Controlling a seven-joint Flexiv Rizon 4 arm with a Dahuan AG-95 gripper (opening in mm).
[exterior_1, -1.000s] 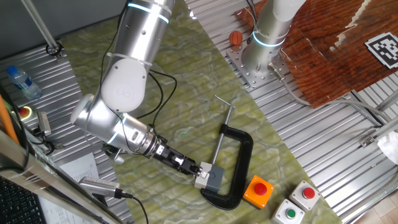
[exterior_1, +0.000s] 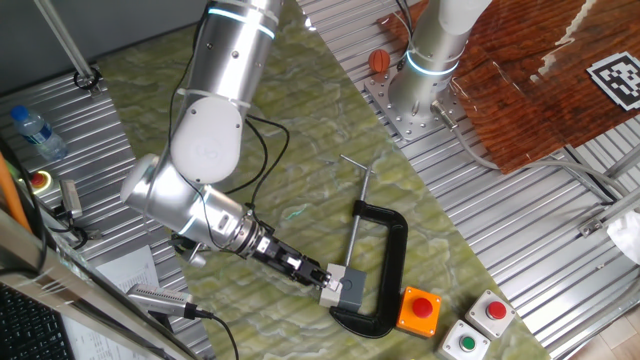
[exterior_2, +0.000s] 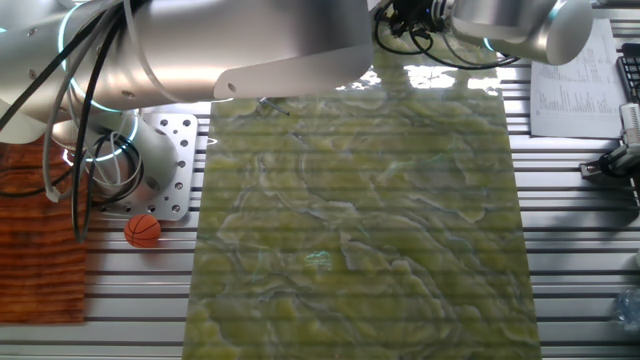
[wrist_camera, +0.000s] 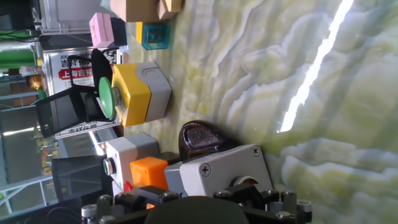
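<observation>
A grey box with a light front (exterior_1: 351, 288) lies on the green marbled mat, its light face toward my gripper (exterior_1: 326, 281). The fingertips meet that face or sit right beside it. Part of a round button (wrist_camera: 245, 181) shows on the face in the wrist view, low and partly hidden. A large black C-clamp (exterior_1: 396, 260) lies around the box's far side, and an orange box with a red button (exterior_1: 418, 311) sits close against the clamp. Whether my fingers are apart or closed is hidden by the gripper's dark body at the wrist view's bottom edge.
Two white button boxes, one red-topped (exterior_1: 492, 312) and one green-topped (exterior_1: 465, 342), stand right of the orange one. A yellow box with a green button (wrist_camera: 135, 93) appears in the wrist view. Open mat (exterior_2: 360, 220) fills exterior view 2's middle.
My gripper has shifted slightly toward the right and down in exterior view 1. The grey box, the clamp and the orange box have slid a little the same way. The white boxes are unmoved.
</observation>
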